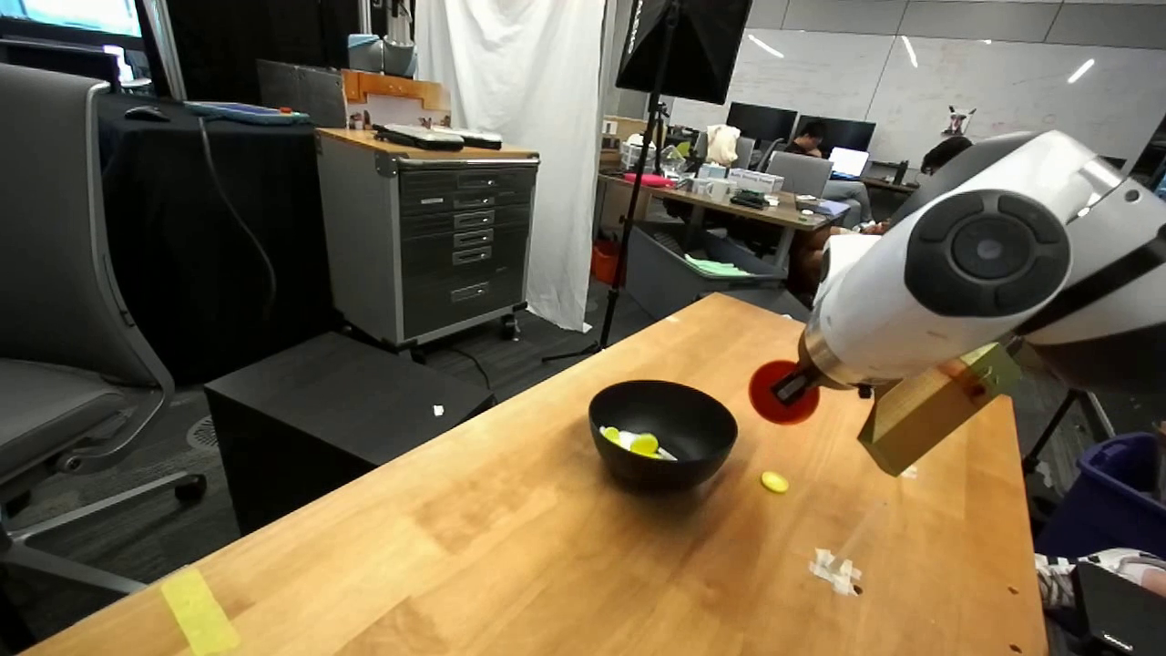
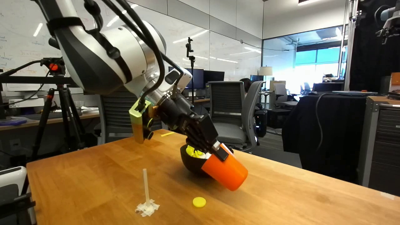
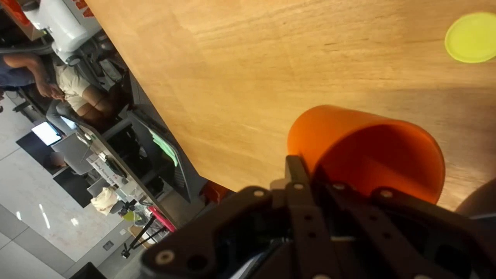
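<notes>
An orange cup [image 2: 227,170] hangs tilted above the table, its rim pinched by my gripper [image 2: 221,150], which is shut on it. In the wrist view the open mouth of the cup [image 3: 381,158] faces the camera, and its visible inside looks empty. A black bowl [image 1: 662,459] stands upright on the table, to the left of the cup in exterior view 1. Several yellow and white pieces [image 1: 637,442] lie in the bowl. One yellow disc [image 1: 773,481] lies flat on the table, apart from the bowl.
A thin upright stick [image 2: 146,187] is taped to the wooden table [image 2: 93,176]. Yellow tape [image 1: 201,612] marks the table's near left part in exterior view 1. The wood between that tape and the bowl is clear.
</notes>
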